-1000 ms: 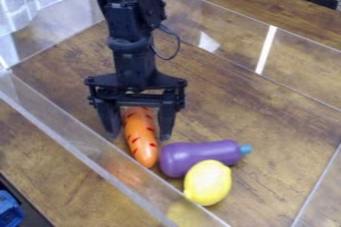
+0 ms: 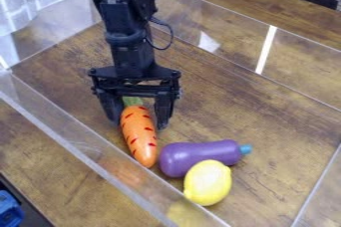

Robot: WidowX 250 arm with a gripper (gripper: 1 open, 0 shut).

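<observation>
My black gripper is low over an orange carrot with a green top, its fingers open on either side of the carrot's upper end. The carrot lies on the wooden surface along the near clear wall. To the right of the carrot's tip lies a purple eggplant, and a yellow lemon sits below the eggplant.
Clear walls border the wooden area. A blue object is at the bottom left, outside the wall. The wooden surface behind and to the right of the gripper is bare.
The gripper has shifted slightly left and up since about a second ago, showing more of the carrot's green top. The carrot, eggplant and lemon look about the same.
</observation>
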